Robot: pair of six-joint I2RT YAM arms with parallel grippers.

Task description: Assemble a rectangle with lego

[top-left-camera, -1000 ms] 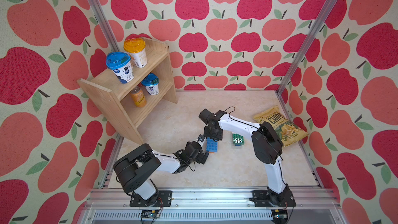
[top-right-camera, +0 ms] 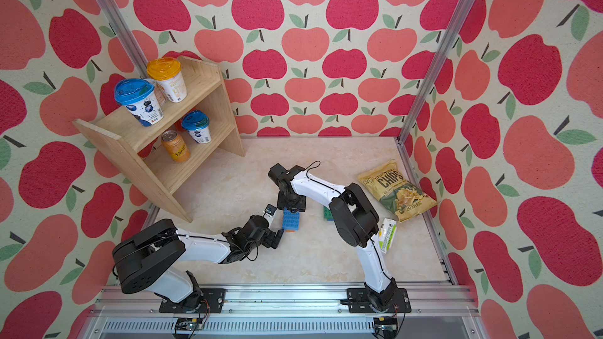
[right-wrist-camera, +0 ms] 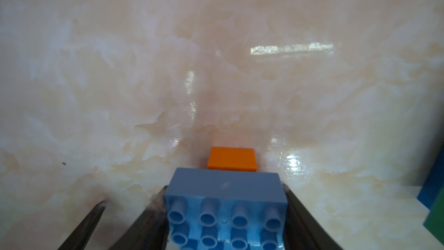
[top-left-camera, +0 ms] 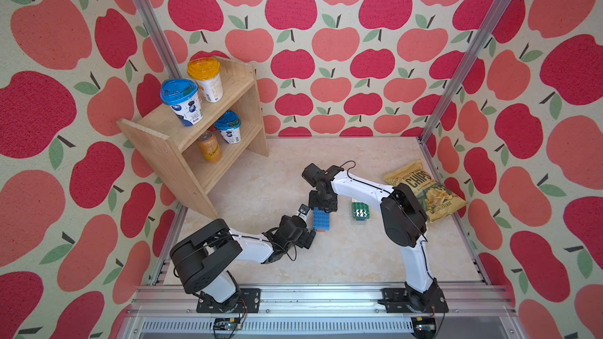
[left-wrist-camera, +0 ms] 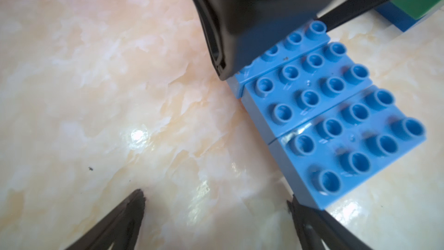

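Observation:
A row of blue lego bricks (top-left-camera: 321, 219) lies over the middle of the table, with several blue bricks (left-wrist-camera: 319, 111) end to end in the left wrist view. My right gripper (top-left-camera: 323, 204) is shut on the blue bricks at the far end; in the right wrist view a blue brick (right-wrist-camera: 225, 185) shows between its fingers. An orange piece (right-wrist-camera: 232, 158) peeks out past the blue brick's edge. Left of the row, my left gripper stands open, its fingers wide apart and only tabletop between them. Its right finger is close to the nearest blue brick; contact cannot be told.
Green bricks (top-left-camera: 360, 210) on a blue base stand right of the row, under the right forearm. A chips bag (top-left-camera: 427, 189) lies at the right and a small green-white packet (top-right-camera: 387, 234) near it. The wooden shelf (top-left-camera: 188, 144) holds tubs and a can. The front table is clear.
Hardly anything differs. The left arm has shifted very slightly, while the right gripper and the blue row look almost the same.

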